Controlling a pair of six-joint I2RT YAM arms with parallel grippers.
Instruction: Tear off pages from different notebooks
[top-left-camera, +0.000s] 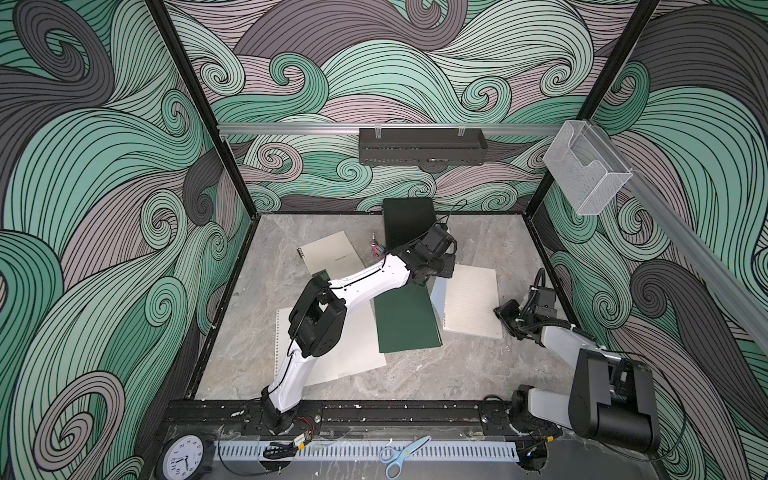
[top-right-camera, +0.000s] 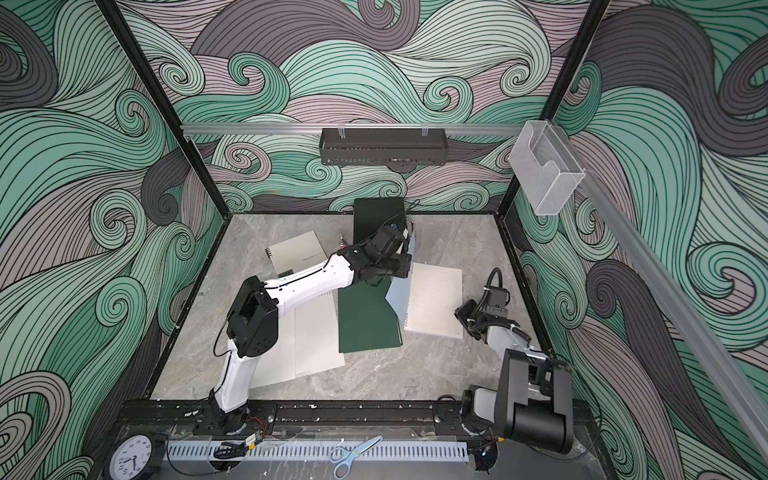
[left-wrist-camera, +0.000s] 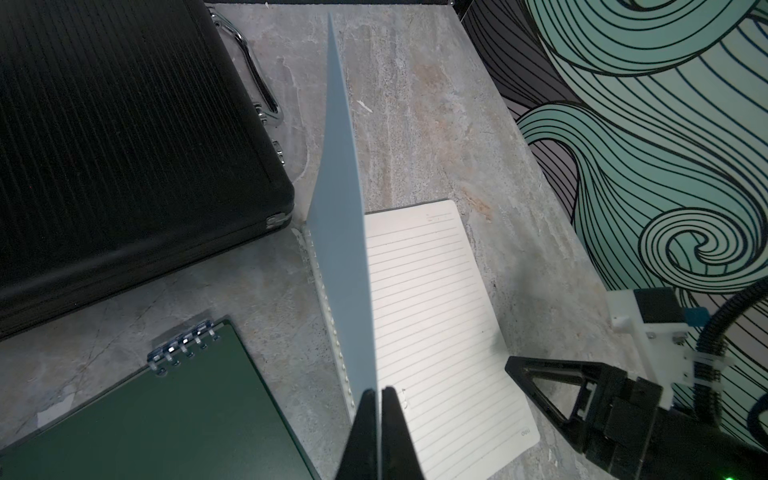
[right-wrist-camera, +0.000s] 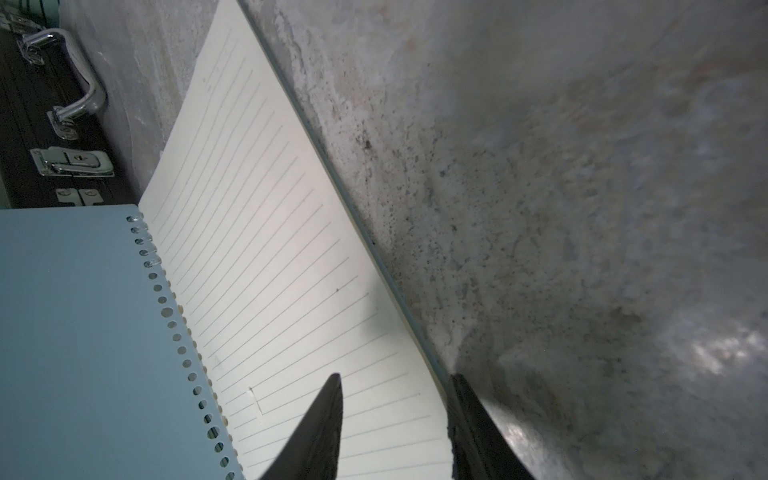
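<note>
A spiral notebook lies open at the right of the table, its lined page (top-left-camera: 472, 300) facing up. Its pale blue cover (left-wrist-camera: 340, 208) stands up along the spiral side in the left wrist view. My left gripper is shut on that thin cover, its edge running between the fingertips. At the notebook's right edge, my right gripper is part open; one finger (right-wrist-camera: 324, 408) is over the page and the other (right-wrist-camera: 464, 408) beyond the edge. Whether they touch the paper is unclear. A green notebook (top-left-camera: 408, 320) lies left of the blue one.
A black case (left-wrist-camera: 120, 144) with a metal handle stands at the back. White pages (top-left-camera: 344, 348) lie front left, and a beige spiral notebook (top-left-camera: 329, 252) lies behind them. Bare table (right-wrist-camera: 576, 200) shows right of the lined notebook.
</note>
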